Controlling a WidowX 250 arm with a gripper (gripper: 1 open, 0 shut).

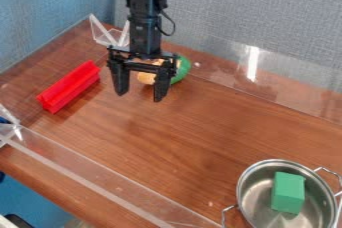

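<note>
My gripper [140,89] hangs over the back left of the wooden table, its two black fingers spread open. Behind it, partly hidden, is a toy ear of corn, yellow-orange with a green husk [181,68]. A red bar [70,87] lies to the left of the gripper. At the front right a steel pot [251,187] with handles holds a green block [289,192].
The middle and right of the wooden table [201,142] are otherwise bare. Grey textured walls stand at the back and a blue one at the left. Clear strips run along the table's edges.
</note>
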